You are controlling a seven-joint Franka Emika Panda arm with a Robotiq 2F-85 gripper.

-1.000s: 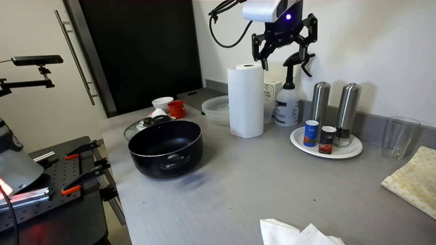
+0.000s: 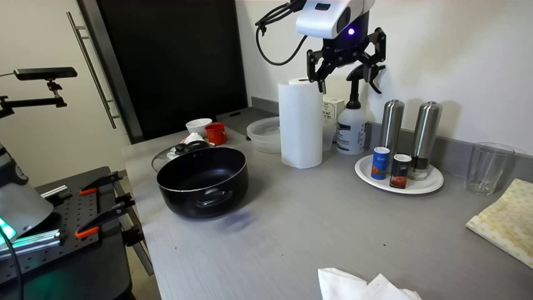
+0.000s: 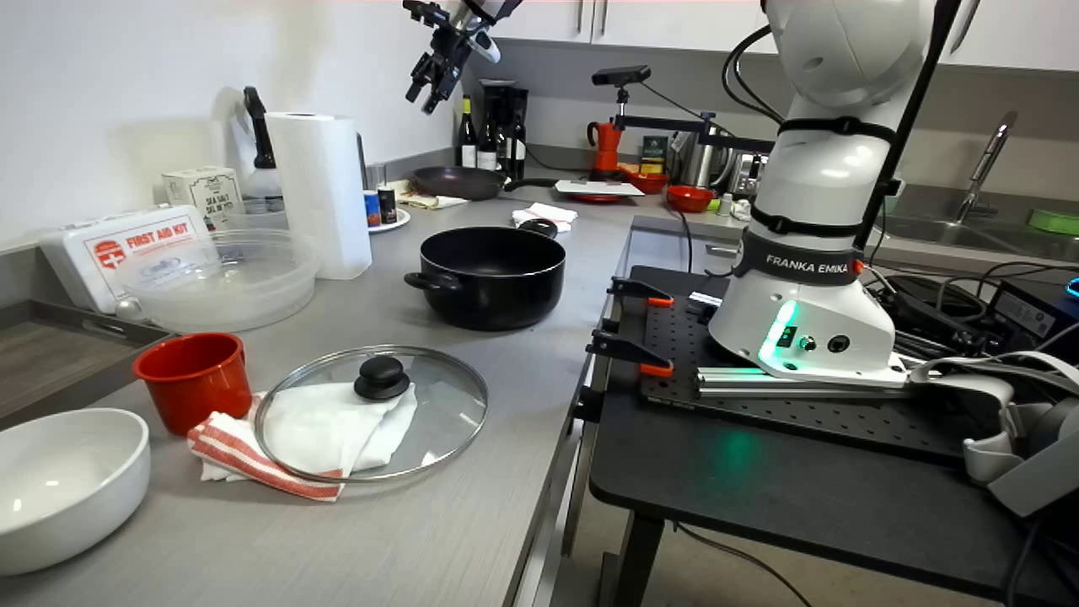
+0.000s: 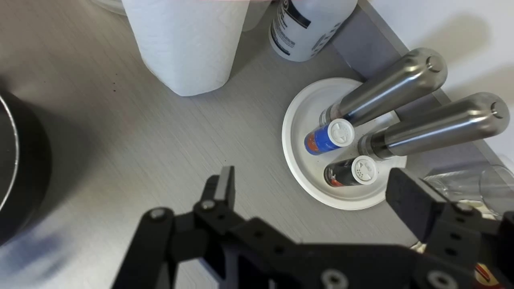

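Note:
High above the counter hangs my gripper (image 2: 348, 90), its two fingers spread wide and nothing between them. From the wrist view, the left finger (image 4: 225, 185) is over bare counter and the right one over the near edge of a white plate (image 4: 294, 166). On that plate stand a blue shaker (image 4: 321, 139), a dark shaker (image 4: 343, 173) and two steel mills (image 4: 392, 86). An open black pot (image 2: 202, 185) sits empty on the counter to the left. Its likely glass lid (image 3: 445, 410) lies on a cloth, best seen in the second exterior view.
A paper towel roll (image 2: 301, 125) and a spray bottle (image 2: 351, 132) stand upright beside the plate. A clear glass (image 2: 487, 170) is on its right. The counter (image 2: 300, 225) between pot and plate is free.
My gripper has come down slightly and stays open. The light on the robot base has turned from red to green. The objects on the counter have not moved.

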